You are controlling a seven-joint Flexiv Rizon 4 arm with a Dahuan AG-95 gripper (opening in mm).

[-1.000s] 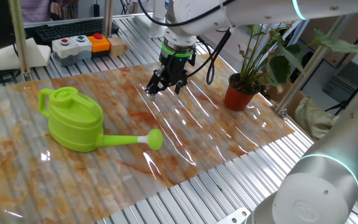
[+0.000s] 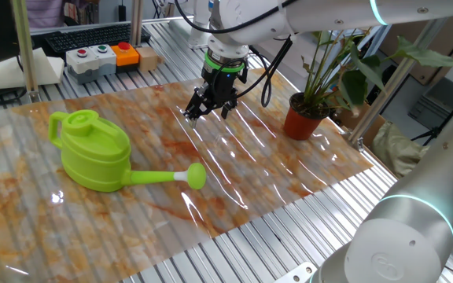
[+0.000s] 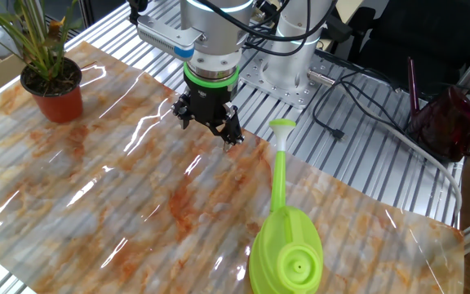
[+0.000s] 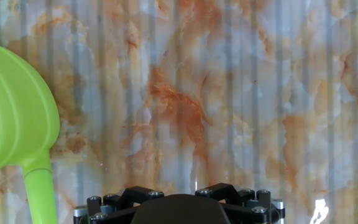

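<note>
A light green watering can (image 2: pixel 97 153) stands upright on the marbled sheet, its long spout reaching toward the plant side. Its body (image 3: pixel 286 249) is at the front in exterior view 2, and the wrist view catches only part of the can (image 4: pixel 17 112) at the left edge. Clear of the can, my black gripper (image 2: pixel 209 115) hangs above the sheet, pointing down. The fingers are open, with a gap between the two fingers and nothing in it. At the bottom of the wrist view the gripper shows only partly.
A potted plant (image 2: pixel 301 118) stands at the sheet's far side. A button box (image 2: pixel 93 63) and a keyboard (image 2: pixel 81 35) lie behind. In exterior view 2, a dark red watering can (image 3: pixel 447 122) and loose cables rest at the right. The sheet (image 4: pixel 179 112) below the gripper is bare.
</note>
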